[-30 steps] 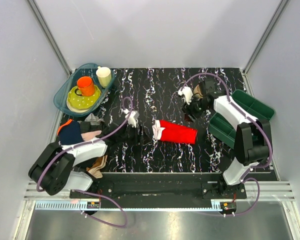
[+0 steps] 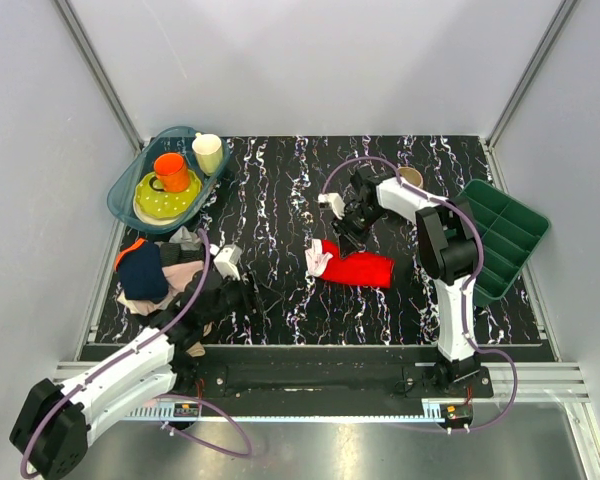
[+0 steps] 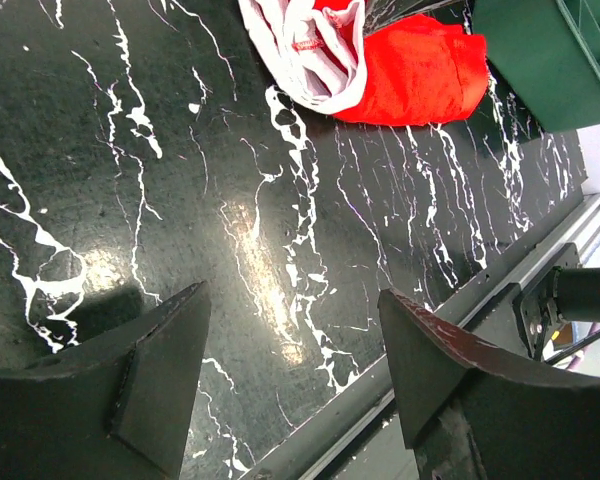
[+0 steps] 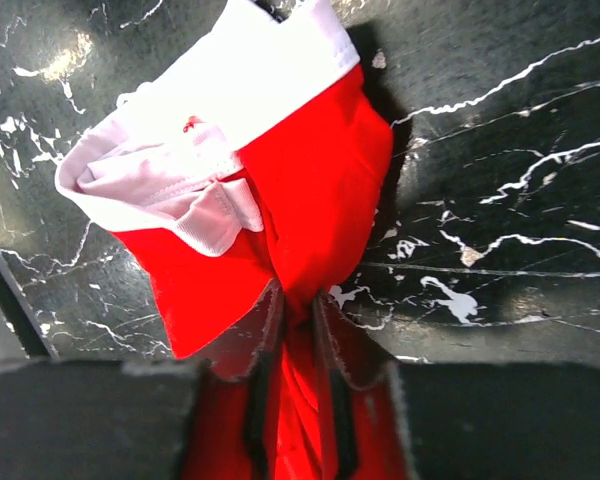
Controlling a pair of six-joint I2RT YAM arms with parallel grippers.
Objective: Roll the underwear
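A red underwear roll (image 2: 365,269) with a white waistband (image 2: 318,257) at its left end lies mid-table. My right gripper (image 2: 350,244) reaches down onto its far side. Seen from the right wrist, red cloth (image 4: 315,190) is bunched and pinched between the narrow-set fingers, with the white band (image 4: 240,85) spread out ahead of them. To the left of the roll, my left gripper (image 2: 261,299) hovers apart from it. Its fingers (image 3: 165,350) are well separated, with only bare table between them; the red cloth (image 3: 425,70) shows farther up in that view.
A green divided bin (image 2: 510,235) stands at the right. Piled clothes (image 2: 150,270) lie at the left, below a blue basket (image 2: 130,205) holding a plate and cups. Marbled table around the roll is free, notably in front of it.
The right gripper has come left and down onto the roll, whose cloth now gathers at the fingers. My left arm has drawn back toward the left and front, away from the roll.
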